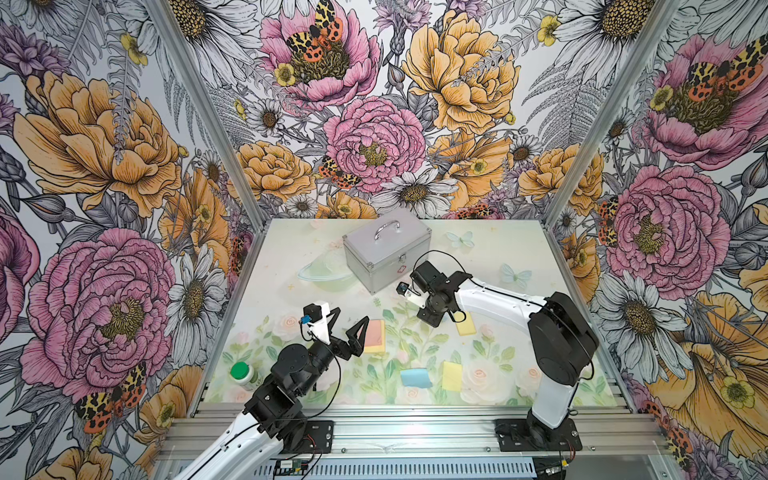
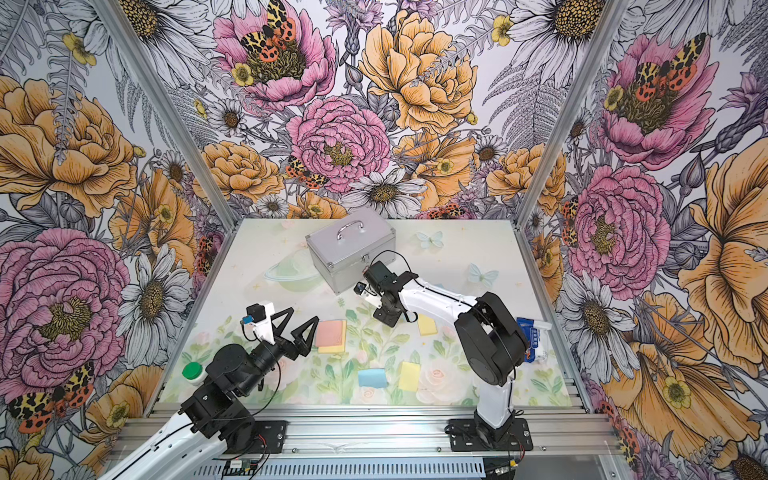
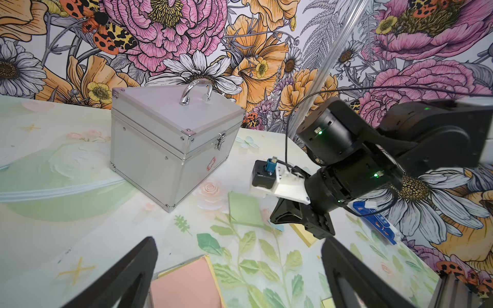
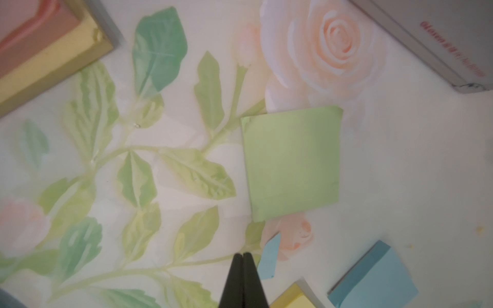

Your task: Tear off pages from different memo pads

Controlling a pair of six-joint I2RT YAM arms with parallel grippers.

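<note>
A green memo pad (image 4: 292, 161) lies flat on the table in the right wrist view, its top corners slightly curled. Above the table, my right gripper is shut with nothing between its fingers; the pad is beyond its tips. A blue pad (image 4: 380, 277) and a yellow pad (image 4: 293, 298) sit near the lower edge there. My left gripper (image 1: 350, 318) hangs open and empty beside a pink pad (image 1: 374, 331) lying over a yellow one. Closer to the front edge are a blue sheet (image 1: 416, 377) and a pale yellow one (image 1: 452, 376).
A silver case (image 1: 388, 248) with a handle stands at the back, close to the right gripper. A green-capped bottle (image 1: 242, 373) is at the front left. Off to the right lies a blue-and-white packet (image 2: 529, 340). The back right has free room.
</note>
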